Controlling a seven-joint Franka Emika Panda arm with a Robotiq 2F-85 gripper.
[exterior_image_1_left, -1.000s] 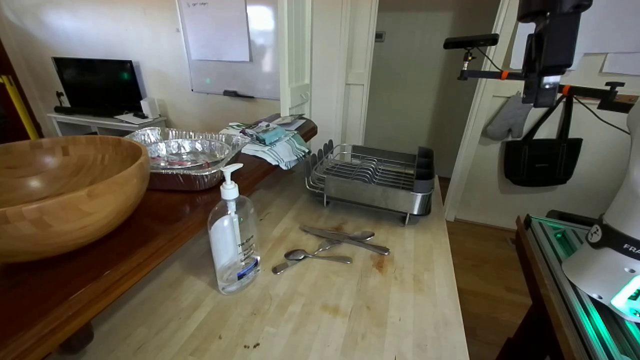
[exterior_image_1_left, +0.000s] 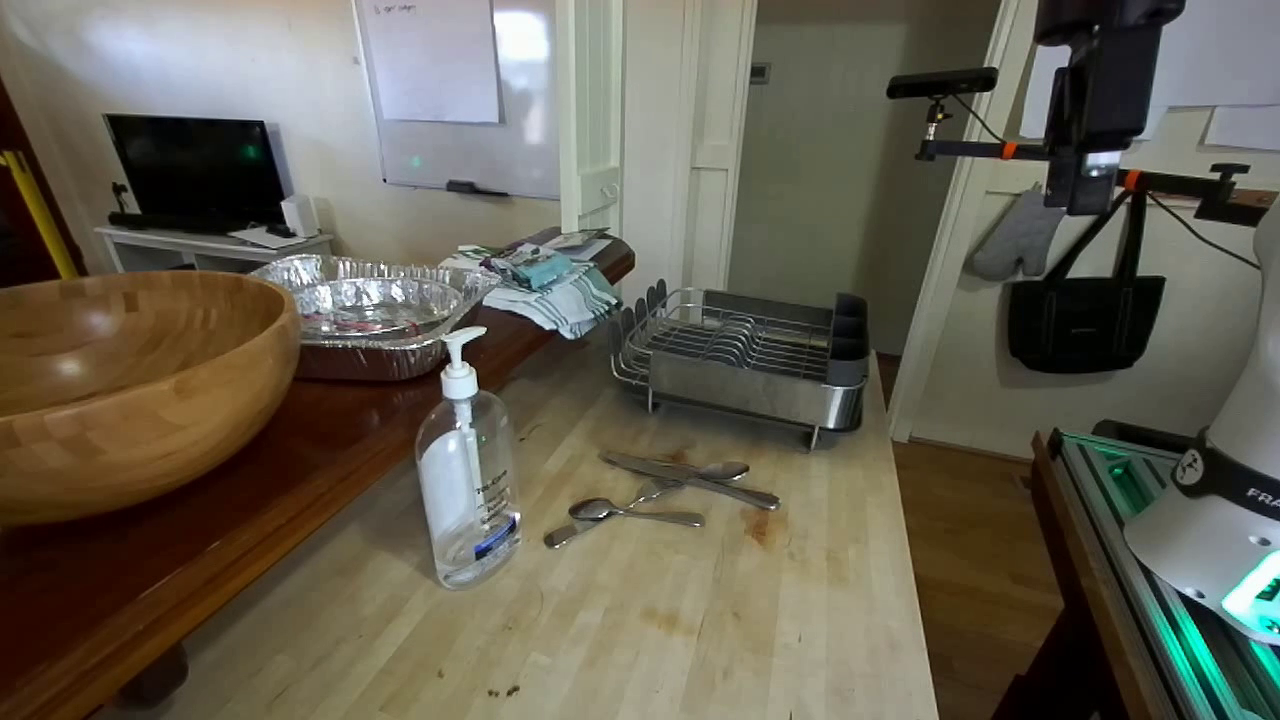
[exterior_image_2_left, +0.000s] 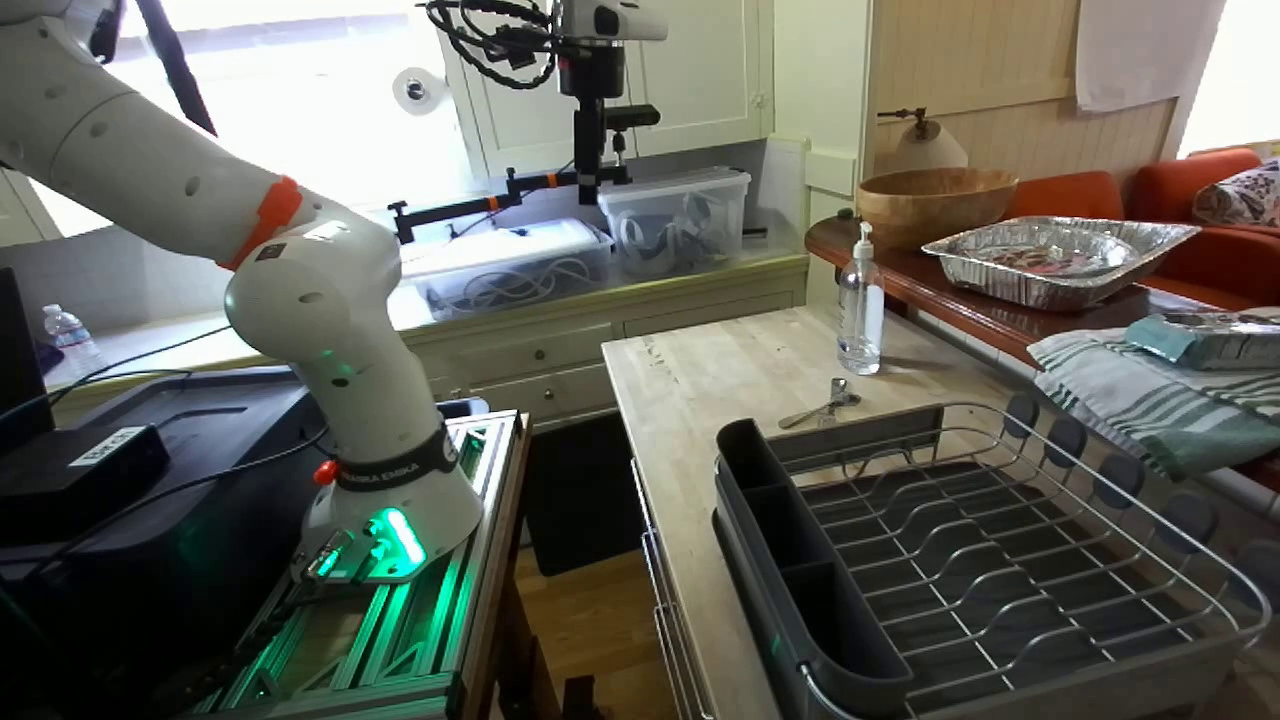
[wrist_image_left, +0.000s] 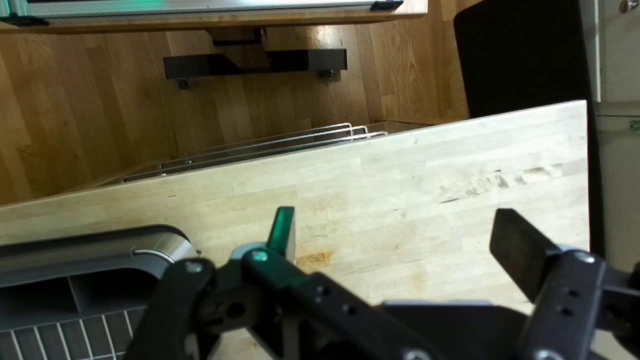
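My gripper is open above the wooden counter, its two fingers wide apart with nothing between them. In exterior view 1 the gripper (exterior_image_1_left: 1086, 180) hangs high at the upper right, well clear of everything on the counter. Several pieces of cutlery (exterior_image_1_left: 654, 490), spoons and a knife among them, lie crossed in a loose pile on the counter. Behind them stands a dish rack (exterior_image_1_left: 738, 386) with dark grey utensil compartments (exterior_image_2_left: 798, 564) that look empty. A clear pump bottle (exterior_image_1_left: 470, 492) stands upright left of the cutlery. The wrist view hides the cutlery behind the gripper's body.
A darker table on the left bears a large wooden bowl (exterior_image_1_left: 144, 372), foil trays (exterior_image_1_left: 372, 306) and folded towels (exterior_image_1_left: 564, 294). The front and right parts of the wooden counter (exterior_image_1_left: 780, 636) are bare. A floor gap separates the counter from my base.
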